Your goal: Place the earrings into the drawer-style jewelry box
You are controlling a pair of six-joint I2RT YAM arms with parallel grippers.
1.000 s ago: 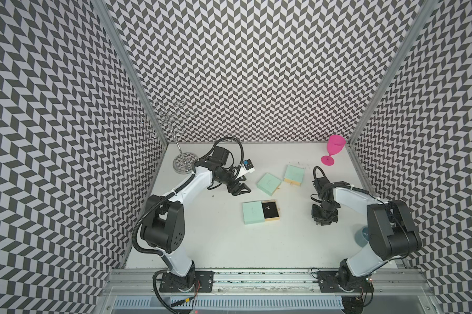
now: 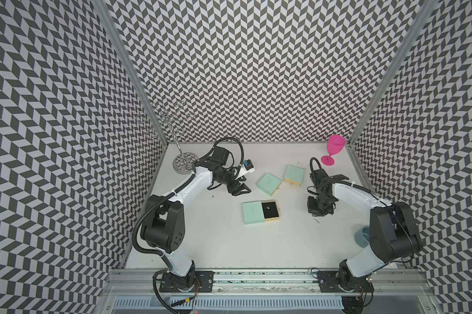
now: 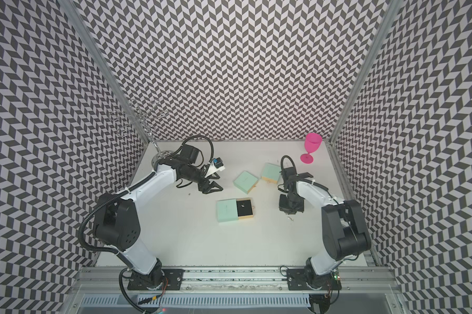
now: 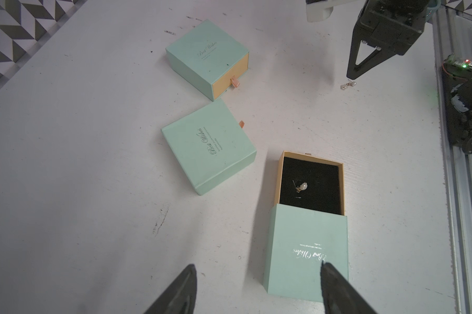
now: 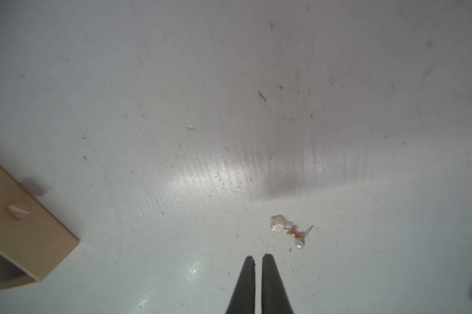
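Note:
A pearl-and-gold earring (image 5: 298, 241) lies on the bare table, just beyond the fingertips of my right gripper. Those fingers are nearly together, a thin gap between them and nothing in it. From the left wrist view, the right gripper's tips hang just over this earring (image 4: 343, 87). The pale green jewelry box (image 4: 309, 251) has its drawer pulled partway out. Inside, a pearl earring (image 4: 302, 186) rests on the drawer's black foam (image 4: 319, 172). My left gripper stands open and empty, above and behind the box's green end.
Two more green boxes, one nearer (image 2: 269, 183) and one farther (image 2: 294, 174), sit behind the open one. A pink goblet (image 2: 331, 149), a metal stand (image 2: 183, 162) and a blue-grey cup (image 2: 361, 237) stand near the edges. The front middle is clear.
My right gripper has shifted left and away from the table's front, uncovering the loose earring in the top left view. The left arm and the boxes have stayed put.

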